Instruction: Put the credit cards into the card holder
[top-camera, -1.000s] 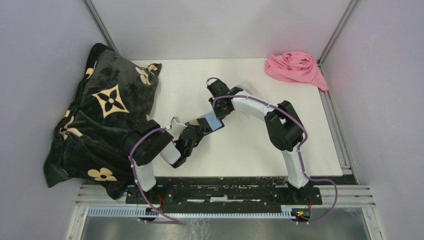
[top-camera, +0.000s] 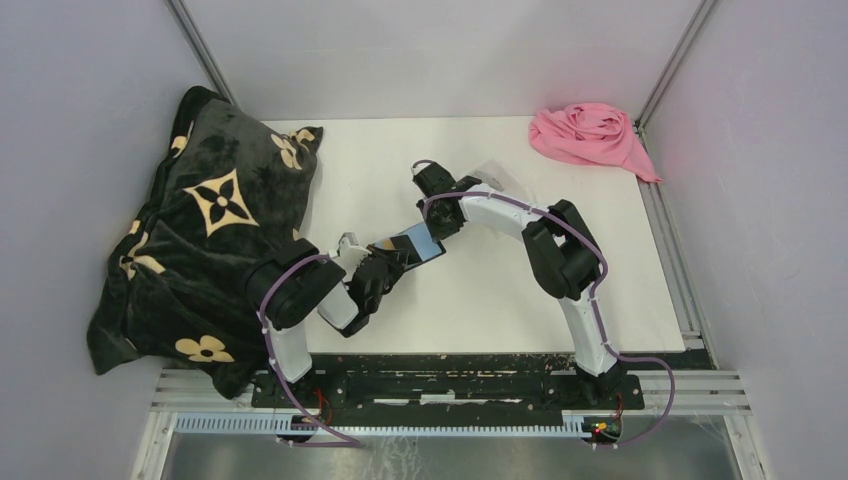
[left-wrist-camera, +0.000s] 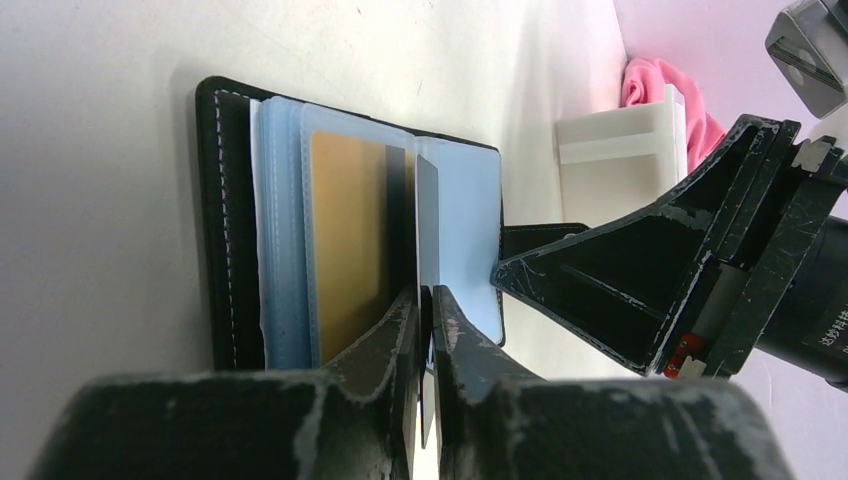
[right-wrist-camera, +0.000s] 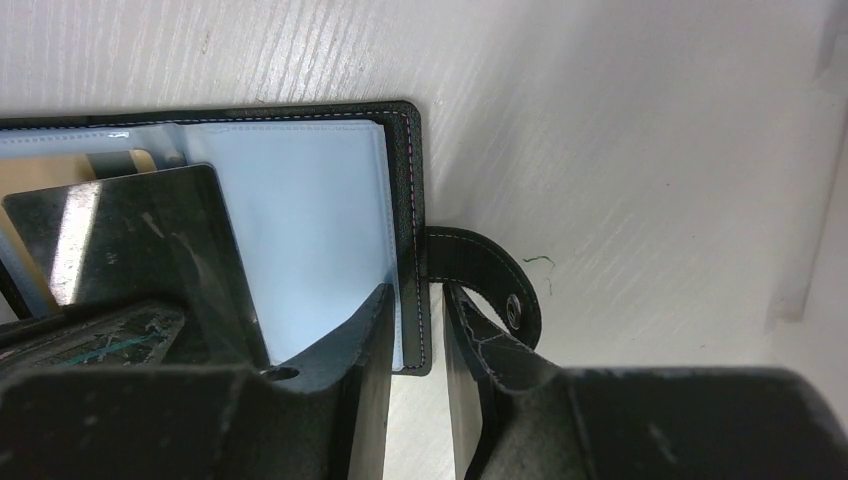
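The card holder (right-wrist-camera: 412, 230), black-edged with clear bluish sleeves, lies unfolded on the table. A gold card (left-wrist-camera: 350, 190) lies flat on its left half. My left gripper is shut on a black card, which stands edge-on in the left wrist view and tilts over the middle of the holder. Whether its edge is inside a sleeve I cannot tell. Around the holder's right edge, my right gripper is open, one fingertip over the blue sleeve (right-wrist-camera: 300, 220) and the other outside near the strap (right-wrist-camera: 485, 270).
A pale box-like object (left-wrist-camera: 620, 150) stands beyond the right gripper. Pink cloth (top-camera: 592, 135) lies at the back right, and a dark patterned blanket (top-camera: 205, 240) covers the left side. The table's front right area (top-camera: 520, 310) is bare.
Both grippers and the holder have shifted slightly left over the last second. The black card is still between the left fingers.
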